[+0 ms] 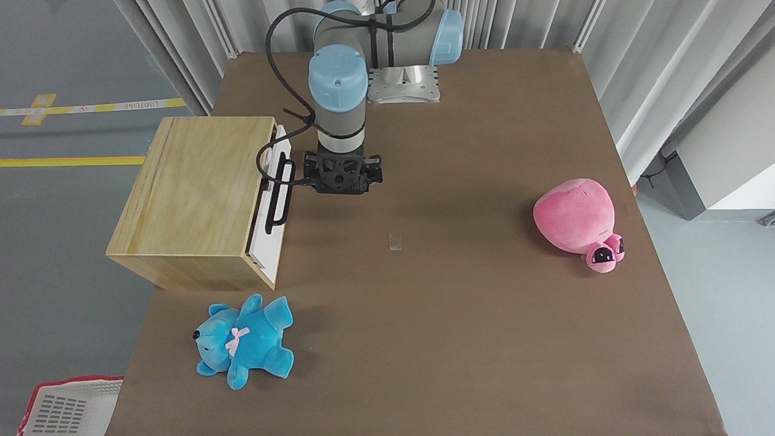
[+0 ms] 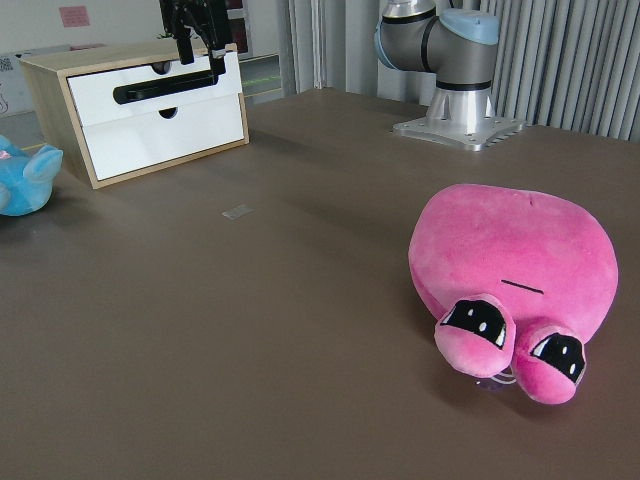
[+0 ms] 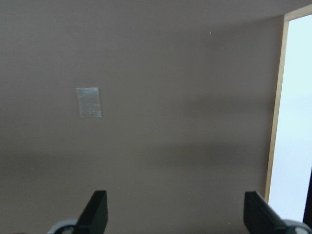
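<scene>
My gripper (image 1: 342,173) hangs just right of the wooden drawer cabinet (image 1: 189,196), near the top of its white drawer front (image 2: 160,130) with a black handle (image 2: 160,88). In the wrist view the two fingers (image 3: 95,214) stand wide apart over bare tabletop, nothing between them. The cabinet's white face and wooden edge fill the right of that view. A blue plush bear (image 1: 247,341) lies below the cabinet. A pink plush toy (image 1: 574,218) lies on the right of the table.
The brown table (image 1: 465,327) is clear through its middle, apart from a small translucent patch (image 1: 395,241). A red-rimmed white basket (image 1: 72,403) stands off the table at lower left. Curtains line the back.
</scene>
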